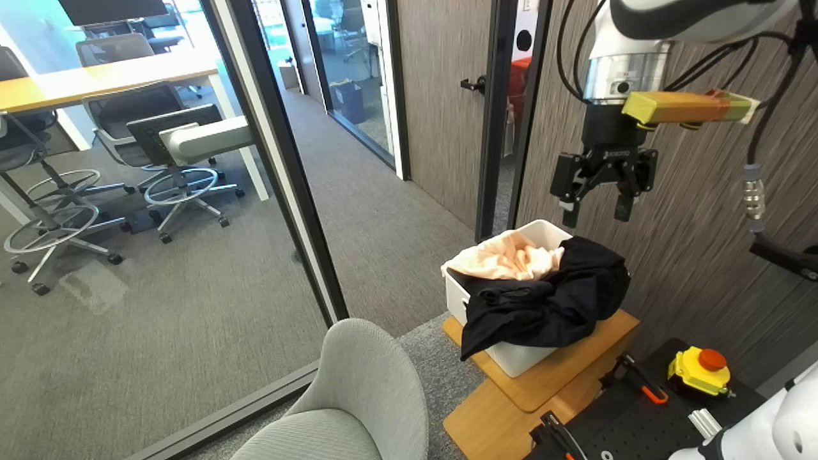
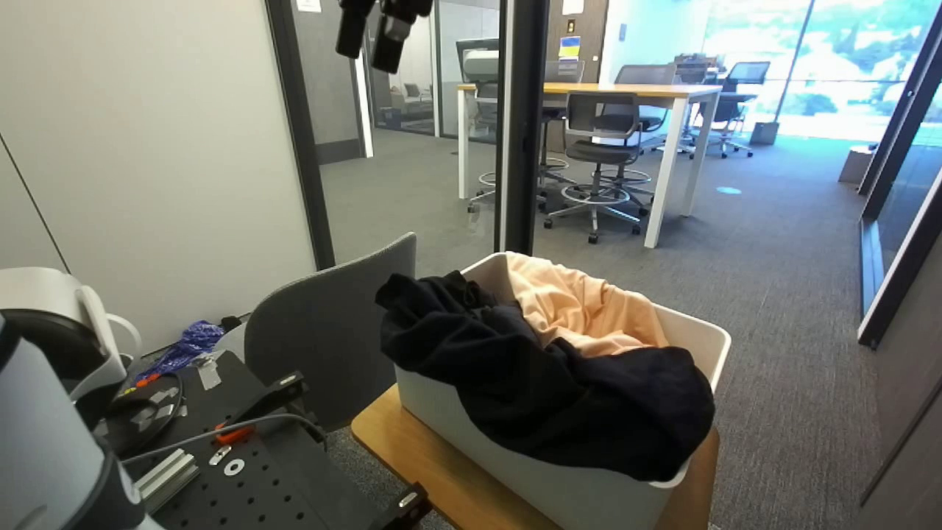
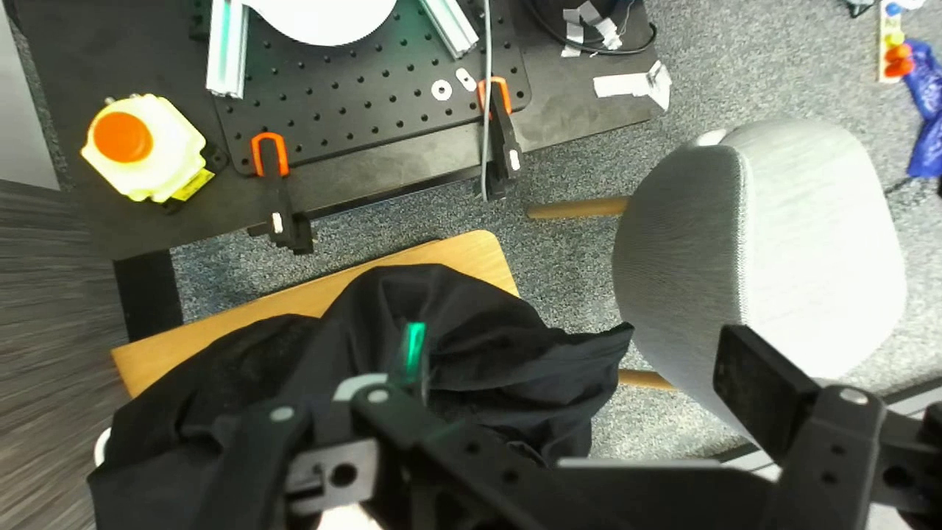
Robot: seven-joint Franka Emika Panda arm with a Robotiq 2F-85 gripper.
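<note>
My gripper (image 1: 596,216) hangs open above the right back part of a white bin (image 1: 550,231), with nothing between its fingers. Black cloth (image 1: 540,306) is draped over the bin's near side and spills down its outside. Peach cloth (image 2: 578,300) lies bunched in the bin behind the black one. In exterior view 2 only the fingertips (image 2: 353,34) show at the top edge, well above the bin. The wrist view has the black cloth (image 3: 459,336) below the spread fingers; most of the bin is hidden there.
The bin stands on a wooden stool or small table (image 2: 424,450). A grey chair (image 3: 795,230) is close beside it. A black bench (image 3: 371,106) carries clamps and a yellow box with a red button (image 3: 146,149). A wood-panelled wall (image 1: 690,191) rises behind the gripper.
</note>
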